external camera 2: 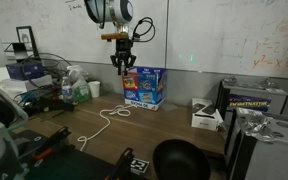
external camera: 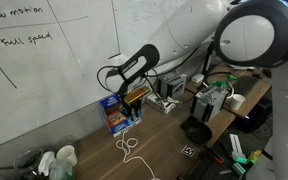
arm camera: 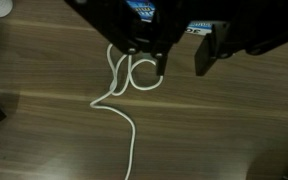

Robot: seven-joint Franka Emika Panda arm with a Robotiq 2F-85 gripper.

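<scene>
My gripper (external camera 2: 122, 66) hangs high above the wooden table, pointing down. In the wrist view its two dark fingers (arm camera: 202, 66) are apart, with nothing held between them. A white cord (arm camera: 130, 130) lies loosely looped on the table below. Behind it, against the whiteboard wall, stands a blue and red box (external camera 2: 147, 86). The gripper is in front of this box in exterior view 1 and covers part of it. Only a strip of the box's printed face shows at the top of the wrist view.
A black pan (external camera 2: 181, 158) rests toward the table's front. Silver toasters (external camera 2: 254, 140) and an open white box (external camera 2: 206, 115) stand to the right. White containers (external camera: 67, 155) and other clutter occupy the left side. Around the cord the wood is mostly bare.
</scene>
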